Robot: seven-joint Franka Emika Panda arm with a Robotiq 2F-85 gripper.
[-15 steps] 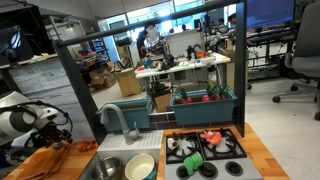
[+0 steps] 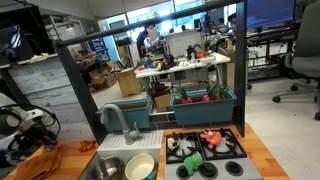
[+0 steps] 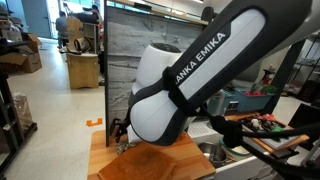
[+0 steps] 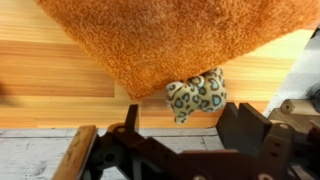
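Observation:
In the wrist view a small leopard-spotted item, tan with dark spots, lies at the edge of an orange cloth on the wooden counter. My open gripper is over it, with the item showing between the two dark fingers and closer to the right one. Whether either finger touches it, I cannot tell. The orange cloth also shows flat on the counter in exterior view 2, below the white arm. In exterior view 1 the arm's end and the cloth are at the far left.
Right of the cloth come a sink with a faucet, a pale bowl and a stove with a green toy and a pink one on it. A blue-green bin stands behind. A marbled wall panel rises close behind the arm.
In exterior view 1 the white arm has shifted left and its end has come lower over the cloth. Nothing on the sink or stove has moved.

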